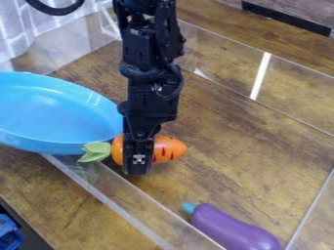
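My black gripper (139, 154) reaches down at the centre-left of the camera view, shut on an orange toy carrot (166, 149) with green leaves (94, 152) pointing left. The carrot lies low, by the right edge of a blue plastic dish (46, 107); its middle is partly hidden by the fingers.
A purple toy eggplant (235, 227) lies at the lower right. The wooden surface (241, 137) to the right is otherwise clear, with clear strips along its borders. A blue object (7, 232) shows at the lower left edge.
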